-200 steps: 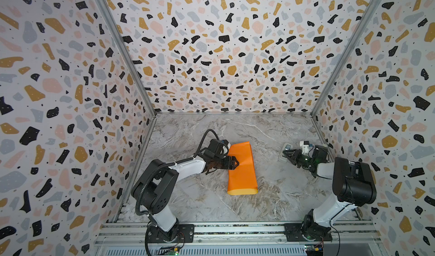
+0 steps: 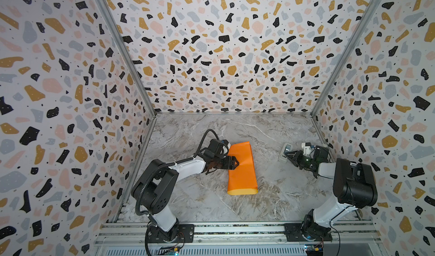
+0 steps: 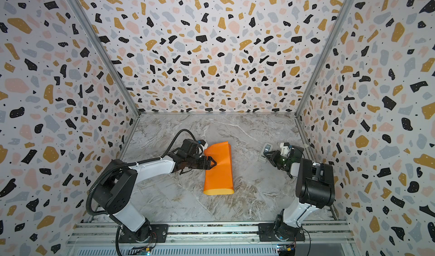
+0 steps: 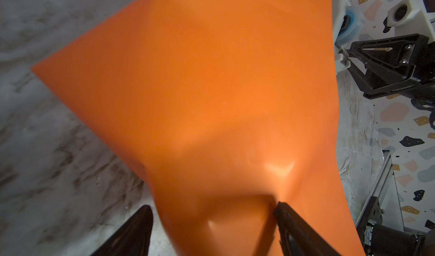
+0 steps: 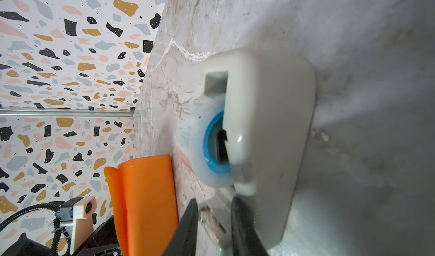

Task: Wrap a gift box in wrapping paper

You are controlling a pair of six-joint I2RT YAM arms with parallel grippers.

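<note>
The orange wrapping paper point(image 2: 243, 172) stands folded over in a long, narrow bundle at mid-table; any box inside is hidden. My left gripper is open, its fingertips pressed against the paper, which dents near one finger point(image 4: 290, 219). A loose paper flap point(image 4: 136, 75) spreads beyond it. On the right, a white tape dispenser point(image 5: 271, 133) with a clear roll on a blue core point(image 5: 213, 142) rests on the table. My right gripper is at its cutting end, fingers parted around a short clear tape end point(image 5: 212, 222). Whether they touch the tape cannot be told.
The marble table point(image 2: 271, 201) is bare between the paper and the dispenser, and along the back. Patterned walls point(image 2: 226, 52) close in the back and both sides.
My right arm has shifted very slightly to the right at the dispenser. The left arm and the paper look unchanged.
</note>
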